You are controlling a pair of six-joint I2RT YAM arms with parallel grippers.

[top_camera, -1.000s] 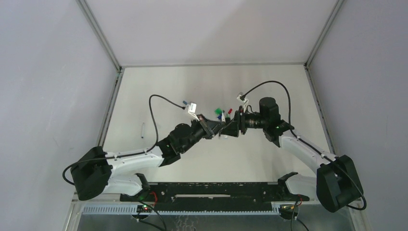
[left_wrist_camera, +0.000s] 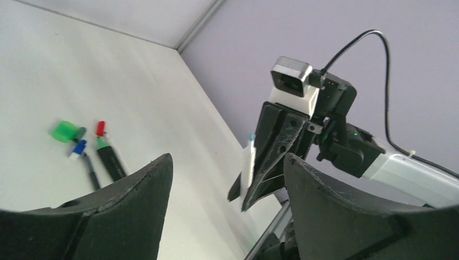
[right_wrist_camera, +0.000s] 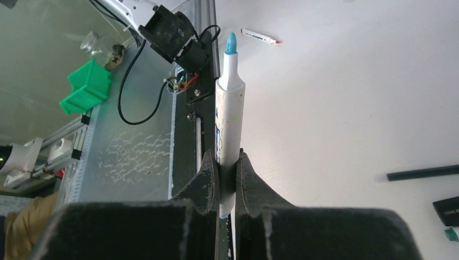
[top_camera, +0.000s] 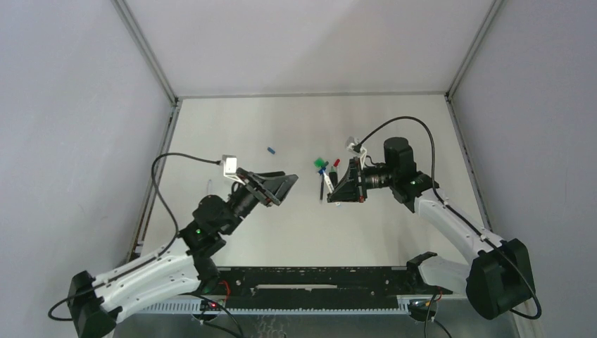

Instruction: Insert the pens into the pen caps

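Note:
Upright in the right wrist view stands a white pen (right_wrist_camera: 231,108) with its blue-green tip bare. My right gripper is shut on its lower body. The same white pen (left_wrist_camera: 248,165) shows beside the right fingers in the left wrist view. My left gripper is open with nothing between its fingers, to the left of the right one. A blue cap (top_camera: 271,150) lies alone on the table's far left part. Further pieces lie together: a green piece (left_wrist_camera: 65,131), a blue-and-white piece (left_wrist_camera: 78,149), a dark marker with a green neck (left_wrist_camera: 111,161) and a red cap (left_wrist_camera: 100,128).
A white pen with a red tip (right_wrist_camera: 260,36) lies apart on the table in the right wrist view. A black pen (right_wrist_camera: 425,172) rests at that view's right. Bare table (top_camera: 303,236) shows in front of both grippers.
My left gripper has drawn back left from the right gripper and now stands apart and open. The right arm has shifted only slightly. The blue cap at the back now shows clear of the left arm.

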